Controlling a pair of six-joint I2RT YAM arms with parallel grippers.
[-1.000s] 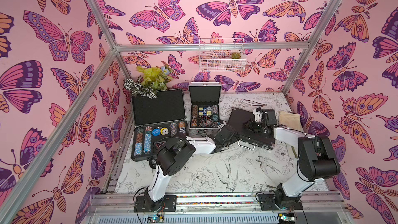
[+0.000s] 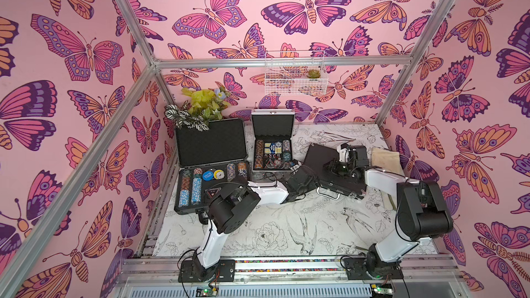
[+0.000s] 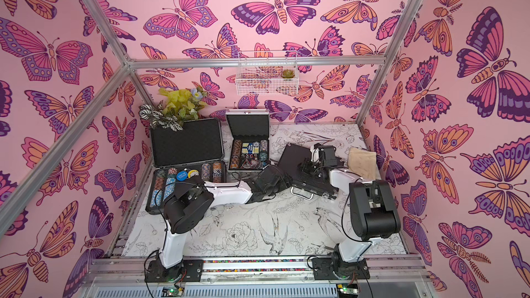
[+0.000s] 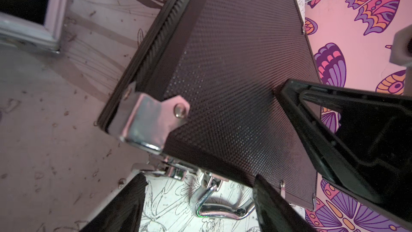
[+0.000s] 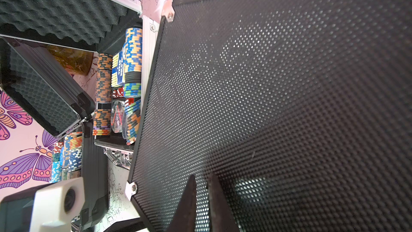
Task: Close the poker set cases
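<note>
The right-hand case (image 2: 319, 157) lies with its black textured lid down. In the left wrist view its metal corner (image 4: 148, 118), a front latch (image 4: 171, 171) that sticks outward and the carrying handle (image 4: 223, 211) show. My left gripper stands open at this front edge, the latch and handle seen between its fingers. On top of the lid (image 5: 266, 86) rests or hovers my right gripper, shut, with nothing visible between its fingertips; contact is hard to judge. The left case (image 2: 211, 142) and the middle silver-edged case (image 2: 273, 125) stand open, chips inside.
Flowers (image 2: 207, 103) stand behind the left case. A beige cloth (image 2: 386, 160) lies right of the right-hand case, partly under my right arm. A wire basket (image 2: 295, 80) hangs on the back wall. The front of the table (image 2: 331, 231) is free.
</note>
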